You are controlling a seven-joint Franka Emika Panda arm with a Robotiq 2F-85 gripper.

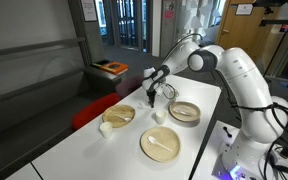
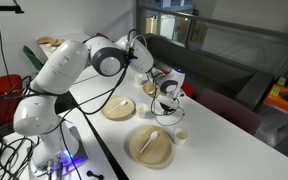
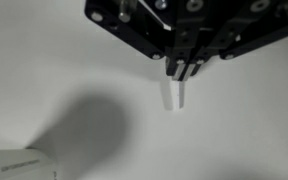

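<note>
Above the far part of the white table hangs my gripper [image 1: 152,101], pointing down. It is also seen in the second exterior view, where my gripper [image 2: 165,106] is small and blurred. In the wrist view the gripper has its fingers close together, shut, over the plain white surface. A thin pale strip [image 3: 172,95] shows just past the fingertips; whether it is between them or lies beyond them, I cannot tell. A white cup [image 1: 161,117] stands a little nearer the camera than the gripper.
A tan plate [image 1: 165,154] with a white spoon lies in front. Another tan plate [image 1: 108,117] is at the left and a third [image 1: 185,118] at the right. A second cup [image 1: 105,130] stands left. The front left of the table is bare.
</note>
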